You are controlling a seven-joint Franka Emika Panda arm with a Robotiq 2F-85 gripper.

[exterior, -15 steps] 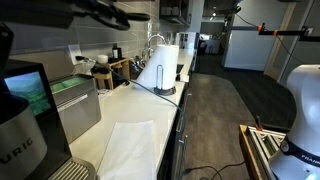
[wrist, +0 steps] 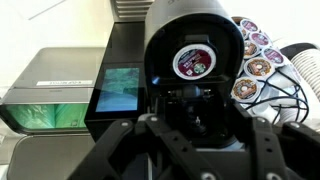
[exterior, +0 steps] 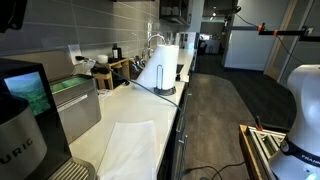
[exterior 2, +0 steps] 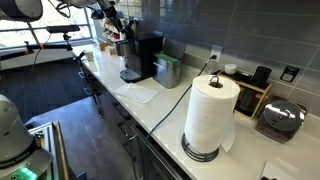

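Note:
In the wrist view a grey coffee machine (wrist: 190, 22) stands below the camera, with a round pod (wrist: 194, 61) with a dark red and white label in the dark recess at its front. The pod's printed top faces me. My gripper comes in from the bottom of that view, over the dark front of the machine. Its black fingers merge with the dark parts behind, so their contact and anything between them are hard to make out. In exterior view 1 the machine's rounded grey body (exterior: 20, 142) shows at the left edge.
Several coffee pods (wrist: 256, 68) sit to the machine's right in the wrist view, beside a black wire rack (wrist: 290, 88). A grey metal box (exterior: 73, 104) stands behind the machine. White paper (exterior: 130, 150) lies on the counter; a paper towel roll (exterior 2: 211, 112) stands farther along.
The dark arm parts crossing the top left of exterior view 1 have moved up and mostly out of view. The machine's body and the counter items look unmoved.

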